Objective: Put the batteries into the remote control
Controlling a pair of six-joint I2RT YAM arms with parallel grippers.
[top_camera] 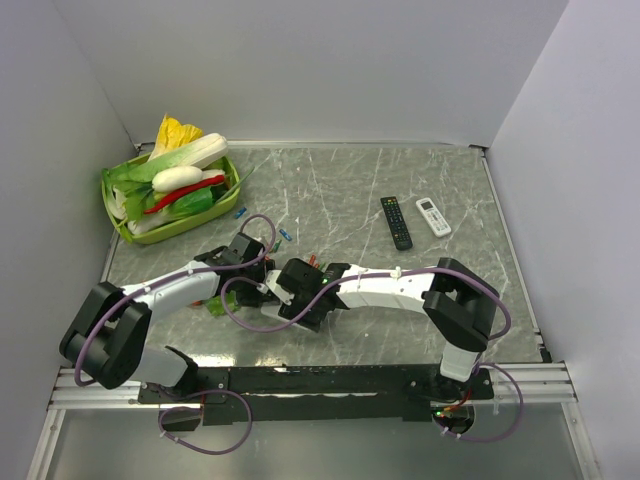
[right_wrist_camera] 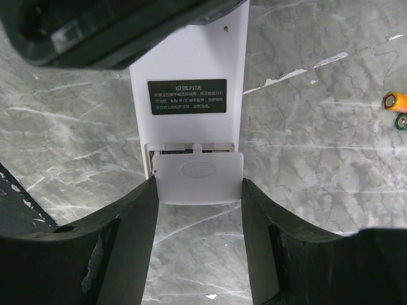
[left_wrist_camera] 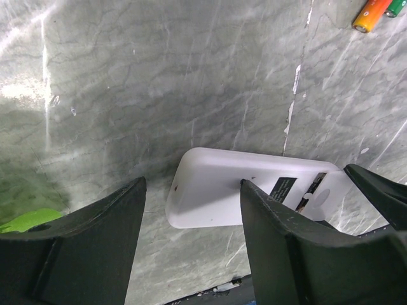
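A white remote lies back side up on the marble top, a dark label on it point(right_wrist_camera: 187, 96). Its battery cover point(right_wrist_camera: 198, 176) is held by my right gripper at the lower end, with part of the compartment showing above it. My left gripper is at the remote's rounded other end point(left_wrist_camera: 210, 164), its fingers either side of that end. An orange battery point(left_wrist_camera: 371, 14) point(right_wrist_camera: 394, 101) and a green one point(left_wrist_camera: 393, 9) point(right_wrist_camera: 400, 121) lie beside the remote.
A green basket point(top_camera: 150, 230) of vegetables stands at the back left. A black remote point(top_camera: 396, 222) and another white remote point(top_camera: 433, 217) lie at the back right. Blue batteries point(top_camera: 285, 234) lie behind the arms. The back middle is clear.
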